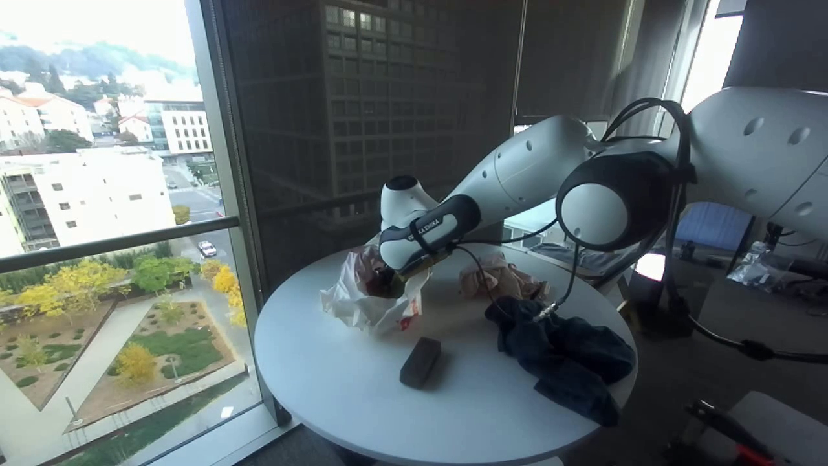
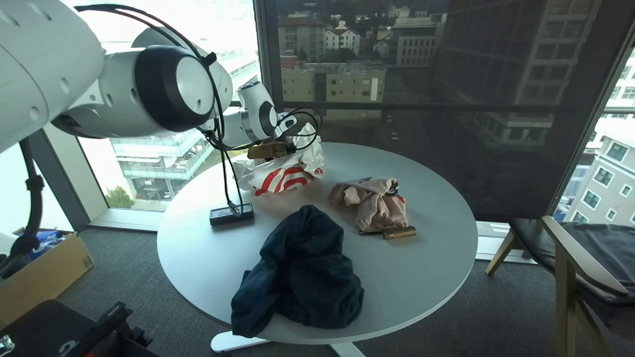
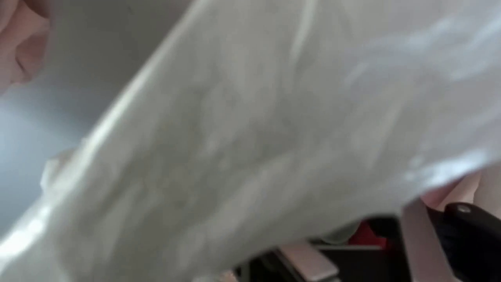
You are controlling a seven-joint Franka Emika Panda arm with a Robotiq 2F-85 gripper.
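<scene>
A crumpled white plastic bag [image 1: 350, 304] with red print stands on the round table, its mouth open upward and dark contents inside. My gripper reaches down into it; in both exterior views the bag and arm hide the fingers. The bag's pale wall [image 3: 244, 131] fills most of the wrist view. Below that wall, one finger [image 3: 312, 263] shows at left and the other at right, a wide gap apart. Something red [image 3: 367, 237] and dark items appear in and behind the gap; whether any touches the fingers cannot be told.
On the white table [image 2: 196, 262] lie a dark eraser-like block [image 1: 420, 362], a dark blue cloth [image 2: 300, 276], a pinkish cloth [image 2: 372, 202] and a small brown cylinder [image 2: 400, 232]. The table's front left is clear in exterior view 1.
</scene>
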